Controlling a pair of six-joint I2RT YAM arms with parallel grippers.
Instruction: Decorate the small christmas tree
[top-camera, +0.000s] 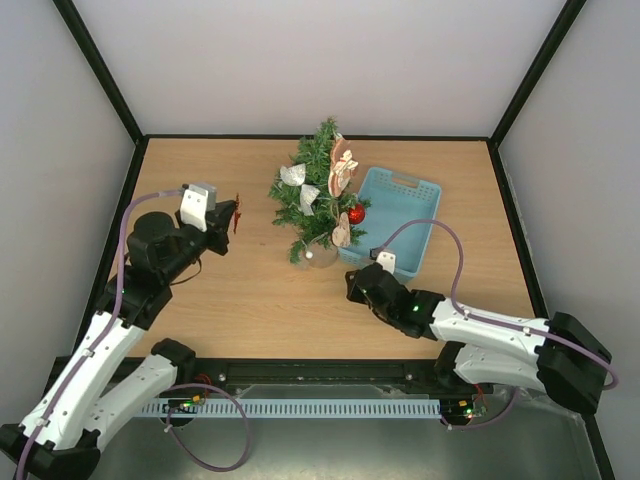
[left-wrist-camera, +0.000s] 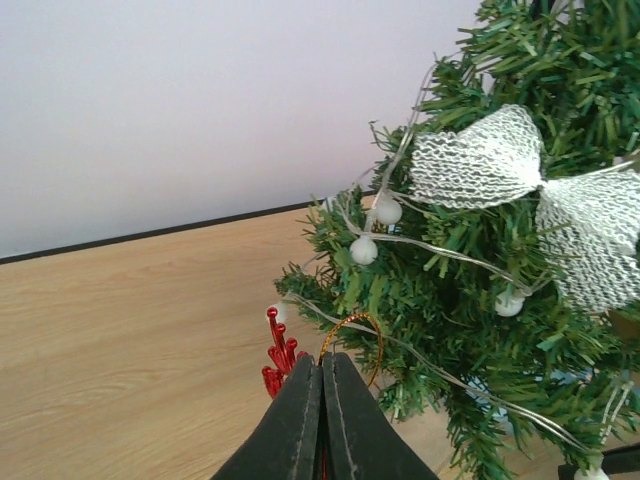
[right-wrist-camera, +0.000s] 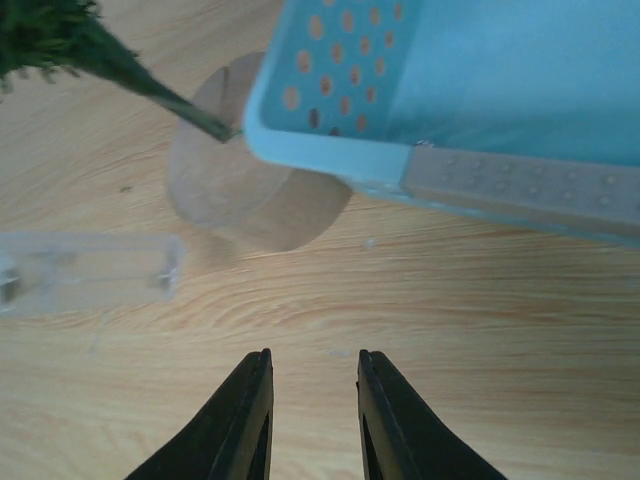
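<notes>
The small Christmas tree (top-camera: 318, 190) stands mid-table, hung with white bows (left-wrist-camera: 480, 160), a patterned bow, a red ball (top-camera: 356, 214) and a string of white lights. To its left, my left gripper is shut on the thin gold loop (left-wrist-camera: 375, 345) of a red ornament (left-wrist-camera: 280, 352). This ornament sits apart from the branches in the top view. My right gripper is open, with bare wood visible between its fingers. It hovers low in front of the tree base (right-wrist-camera: 225, 170), by the basket's near left corner.
A light-blue basket (right-wrist-camera: 330, 150) lies right of the tree, close against its round base. In the right wrist view a clear plastic case (right-wrist-camera: 90, 270) appears left of the base. The table's left side and front are mostly bare.
</notes>
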